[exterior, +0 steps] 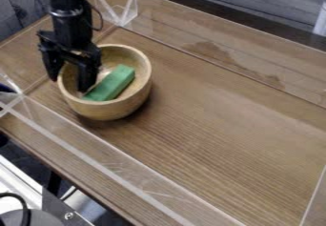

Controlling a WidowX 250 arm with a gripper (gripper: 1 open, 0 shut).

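A round wooden bowl [132, 100] sits at the left of the wooden table, holding a green block [112, 83]. My dark gripper [71, 77] reaches down from the top left to the bowl's left side, its lower part over or inside the bowl. The fingertips are dark and blurred, so whether they hold anything is unclear.
The table [230, 134] is bare and clear across the middle and right. Clear plastic panels stand along its left part and the top near the bowl. A dark object lies at the bottom left corner, beyond the table's edge.
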